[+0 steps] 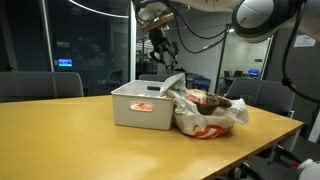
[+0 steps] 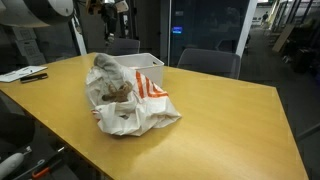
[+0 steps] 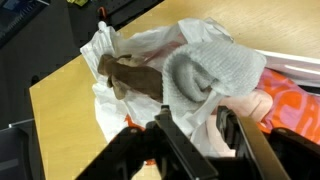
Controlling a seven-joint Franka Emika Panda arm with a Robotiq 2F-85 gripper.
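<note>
A crumpled white bag with orange print lies on the table, its mouth open. Inside or across its opening are a brown item that looks like a soft toy and a pale grey cloth. Touching or close beside the bag stands a white box; its contents are mostly hidden. Above the box and bag hangs my gripper, its fingers apart and clear of the cloth. In the wrist view, no item shows held between the fingers.
The wooden table is clear over a wide area away from the bag. Several dark chairs stand along its far side. A dark tool lies near a table edge in the second exterior view.
</note>
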